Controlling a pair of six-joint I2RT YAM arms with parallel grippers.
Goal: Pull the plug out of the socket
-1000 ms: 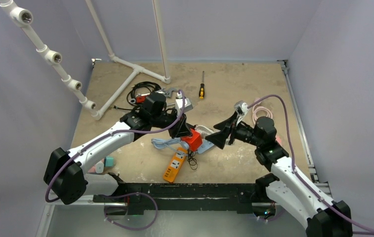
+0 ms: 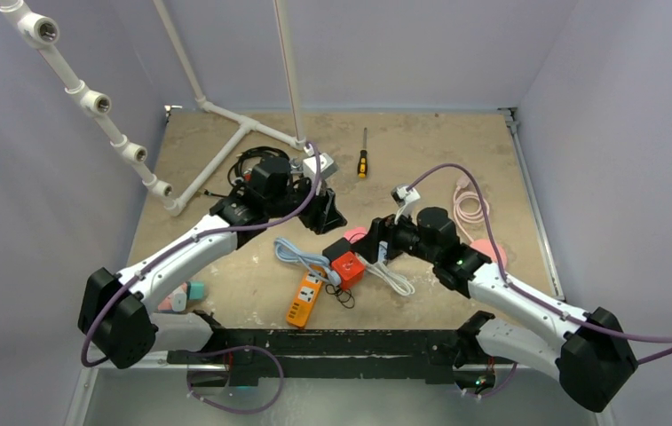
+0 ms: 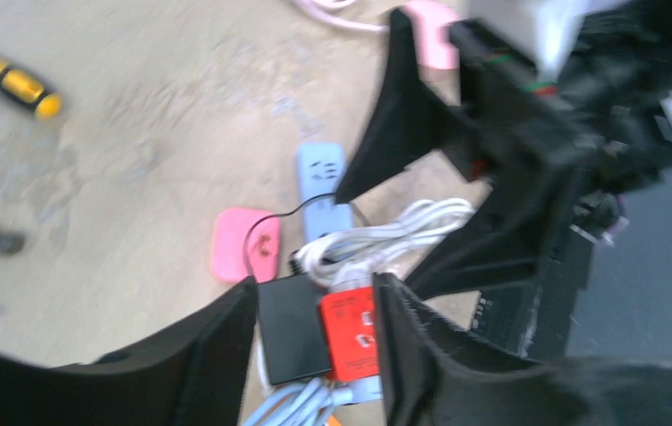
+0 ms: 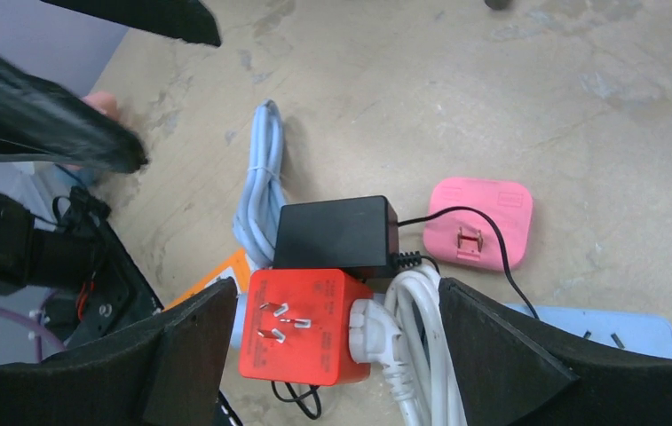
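A red cube plug adapter [image 4: 296,324], prongs on its face, has a white plug [image 4: 372,333] with coiled cable at its side and a black power adapter [image 4: 332,231] against it. My left gripper hangs open above them, back-left of the cluster in the top view, nothing between its fingers. My right gripper is open over the red cube and white plug, its fingers either side of them in its wrist view; whether it touches them cannot be told.
A pink socket [image 4: 492,209], a blue power strip [image 3: 319,169], an orange strip [image 2: 305,302] and coiled cables lie close by. A screwdriver [image 2: 363,164] is at the back; clear board lies behind the cluster.
My left arm has drawn back and up from the red cube. My right arm has moved left over the cluster. The cluster sits slightly shifted, uncovering the pink socket.
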